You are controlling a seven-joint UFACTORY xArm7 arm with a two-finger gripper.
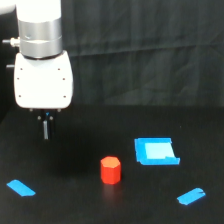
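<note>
A red hexagonal block (pixel 111 170) stands upright on the black table, near the middle front. Up at the left hangs the white arm, and the thin fingers of my gripper (pixel 45 130) point down from it, to the left of the red block and well apart from it. No object shows at the fingertips. The fingers are too small and dark to show whether they are apart or together. Right of the block lies a blue-edged square with a white centre (pixel 158 151).
One blue strip (pixel 20 188) lies flat at the front left, and another blue strip (pixel 191 196) at the front right. Bare black table lies around the block. A dark curtain (pixel 140 55) hangs behind the table.
</note>
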